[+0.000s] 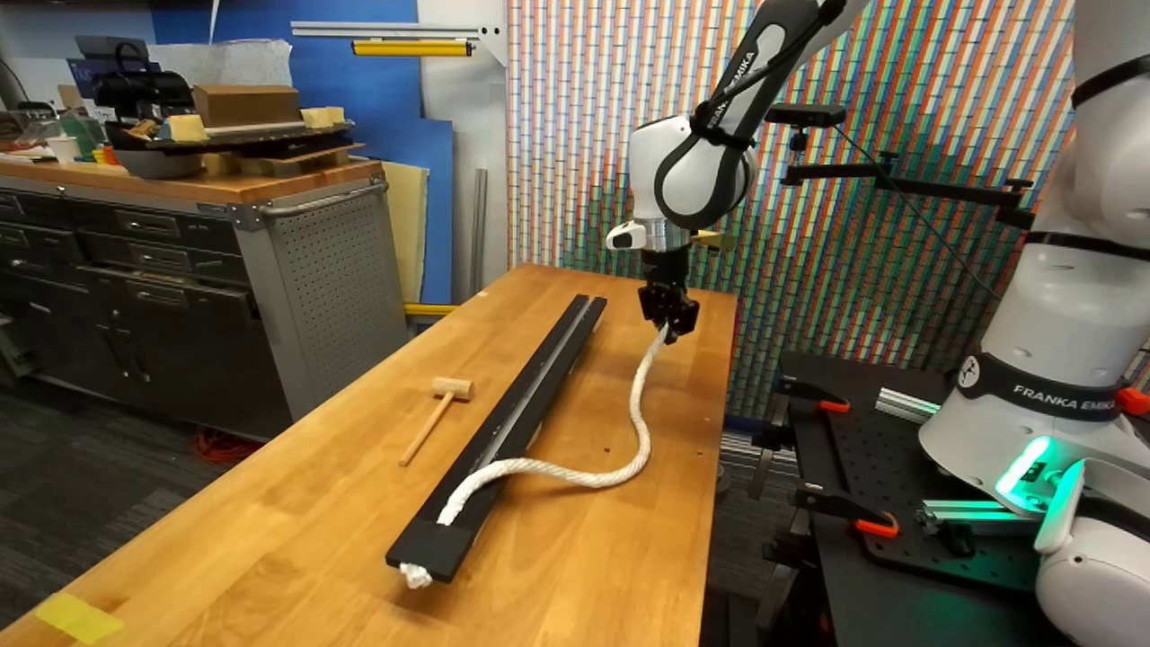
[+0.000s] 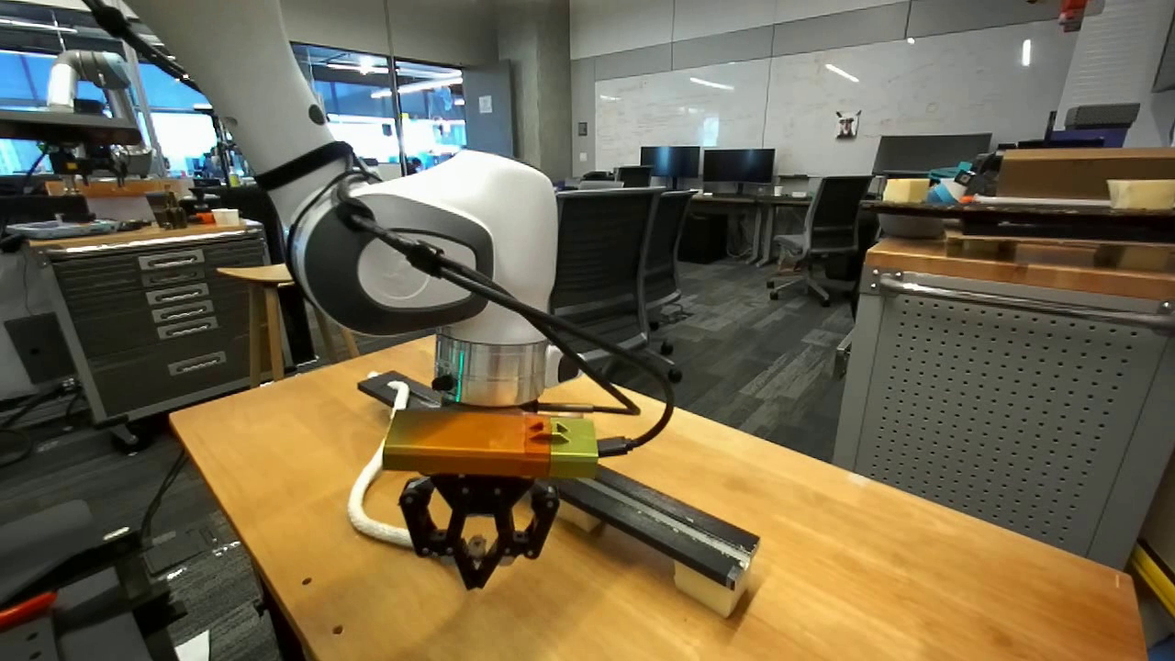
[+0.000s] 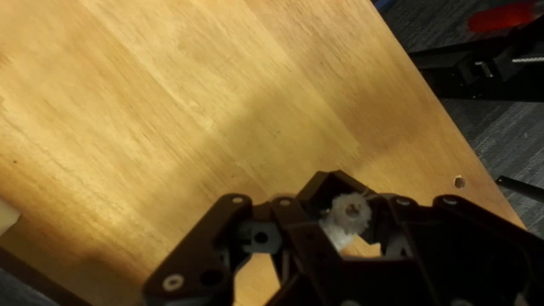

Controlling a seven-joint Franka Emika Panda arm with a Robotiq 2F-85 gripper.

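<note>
A thick white rope curves across the wooden table. Its near end passes under the cap of a long black channel bar, with a frayed tip showing beyond. The other end rises off the table into my gripper, which is shut on it. In the wrist view the rope's frayed end sits between the fingers of my gripper. Seen from exterior view 2, my gripper hangs over the table beside the bar, and the rope loops behind it.
A wooden mallet lies left of the bar. Pale blocks prop the bar up off the table. Clamps stand on the black bench beyond the table's right edge.
</note>
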